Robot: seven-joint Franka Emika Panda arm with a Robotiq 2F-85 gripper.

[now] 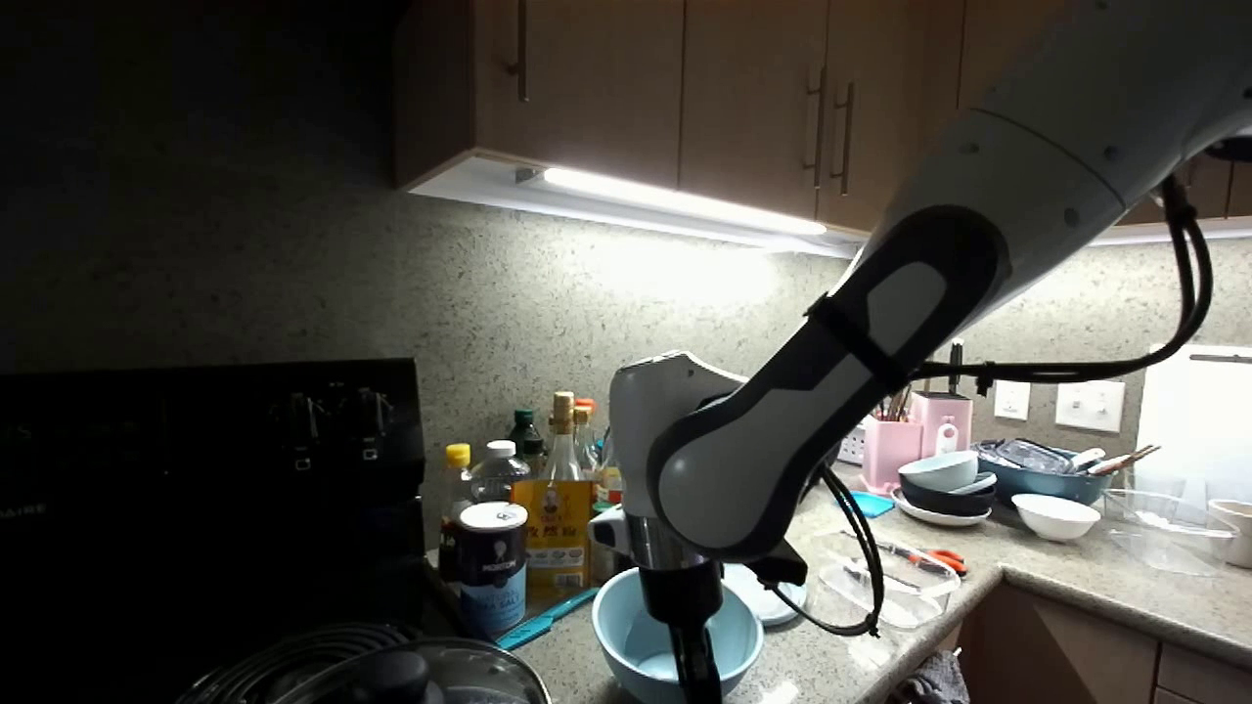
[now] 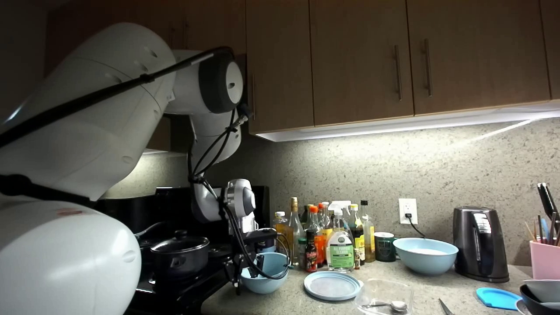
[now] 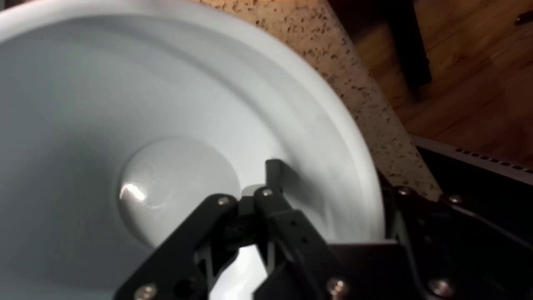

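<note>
A light blue bowl [image 1: 628, 639] stands on the counter beside the stove, also visible in the second exterior view [image 2: 263, 284]. It fills much of the wrist view, where its rim [image 3: 367, 175] passes between the fingers of my gripper. One dark fingertip [image 3: 273, 172] is inside the bowl, apart from the wall; the other finger [image 3: 402, 202] is outside, close to the rim. The fingers stand part open. Contact between the outer finger and the bowl cannot be made out. In the first exterior view the fingertips fall below the frame.
Bottles and a salt canister [image 1: 493, 569] crowd the counter's back. Stacked pale plates [image 2: 331, 285] and a clear tray [image 2: 384, 295] lie to the bowl's right. A lidded pot [image 2: 179, 255] sits on the stove. The counter edge [image 3: 372, 102] runs close to the bowl.
</note>
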